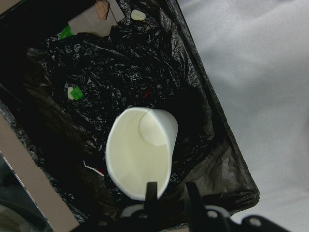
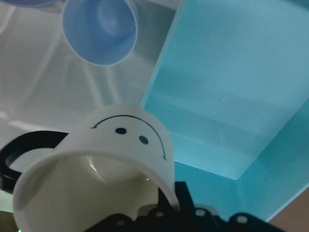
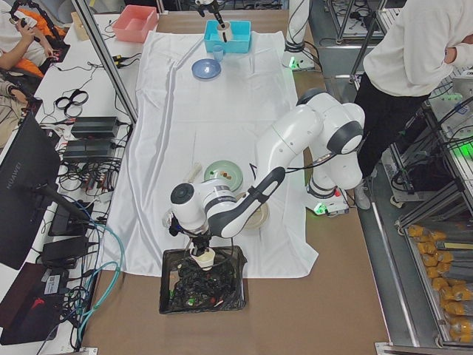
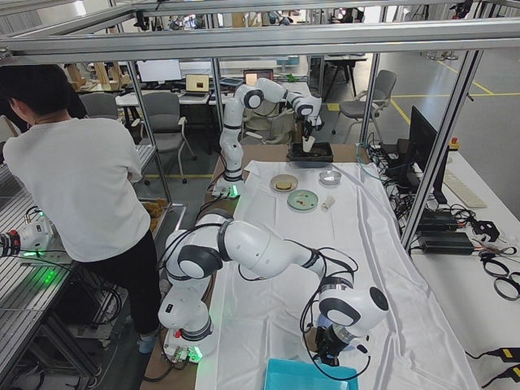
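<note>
A white cup [image 1: 125,154] is dropping from my left gripper over a bin lined with black plastic [image 3: 170,303]; scraps lie in the bin. My right gripper is shut on a white mug with a smiley face [image 2: 120,130] and black handle, above the edge of a light-blue bin [image 2: 231,82]. A small blue cup [image 2: 99,34] stands outside that bin.
On the white cloth are a green plate [image 4: 302,195], a beige plate [image 4: 284,178], a foil bowl [image 4: 330,177] and a blue plate [image 3: 206,68]. A person [image 4: 81,187] stands beside the table.
</note>
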